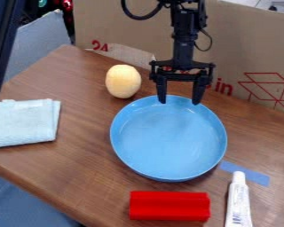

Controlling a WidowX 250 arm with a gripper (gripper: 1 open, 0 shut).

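Note:
My gripper (pixel 180 89) is open over the back rim of a blue plate (pixel 169 142), its two black fingers pointing down with nothing visible between them. A round pale yellow-orange object (pixel 123 82) sits to the left of the gripper, behind the plate. A red block-like object (pixel 169 205) lies in front of the plate at the bottom. A white tube (pixel 238 204) lies at the right front, and a folded pale cloth (pixel 22 122) rests at the left.
A cardboard box (pixel 257 62) forms a wall behind the wooden table (pixel 74 168). A strip of blue tape (pixel 248 175) is right of the plate. The table between cloth and plate is clear.

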